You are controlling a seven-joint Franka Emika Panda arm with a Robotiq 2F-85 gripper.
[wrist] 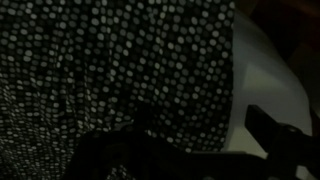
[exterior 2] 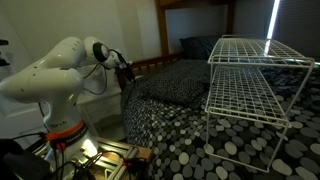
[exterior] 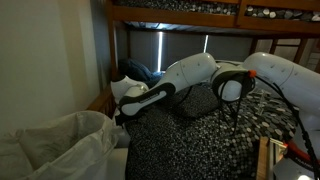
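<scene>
My gripper [exterior: 120,119] hangs low over the left side of the bed, next to the bed's pale edge. In the wrist view its dark fingers [wrist: 267,128] stand wide apart, open, and nothing shows between them. Beneath it lies a dark bedspread [wrist: 120,60] with pale dots, bunched into folds toward the left. A pale strip [wrist: 262,80] runs along the cover's right edge. From these frames I cannot tell whether the fingertips touch the cloth.
A large white bin or bag [exterior: 85,127] stands at the near left. The upper bunk's wooden rail [exterior: 220,18] crosses overhead. Exterior view 2 has a white wire rack [exterior 2: 250,90] on the dotted cover, with dark bedding [exterior 2: 185,80] heaped behind.
</scene>
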